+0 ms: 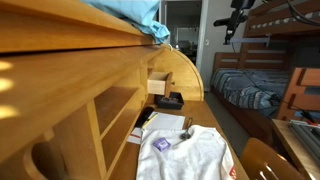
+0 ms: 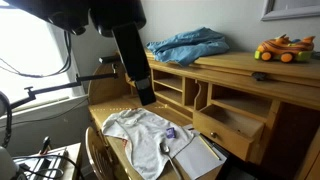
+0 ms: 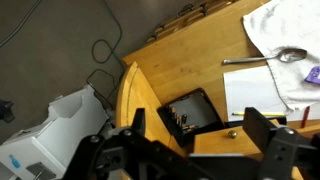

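Observation:
My gripper is open, with nothing between its dark fingers, and hangs high above the desk. In the wrist view, a black tray point(image 3: 202, 108) holding several small pen-like items shows between and beyond the fingers. A wooden drawer point(image 1: 158, 83) stands pulled out above the desktop; its front with a round knob shows near the tray. On the desk lie a white cloth point(image 3: 288, 32), a metal spoon point(image 3: 265, 57) partly on it, and a small purple item point(image 1: 162, 144) on the cloth. A white sheet of paper point(image 3: 252, 88) lies beside them, with pencil-like things on it.
Shelves and cubbies line the back of the desk point(image 2: 185, 92). On its top ledge rest a blue cloth point(image 2: 190, 45) and an orange toy car point(image 2: 285, 49). A wooden chair point(image 1: 268, 160) stands at the front edge. A white box point(image 3: 50, 135) is off the desk.

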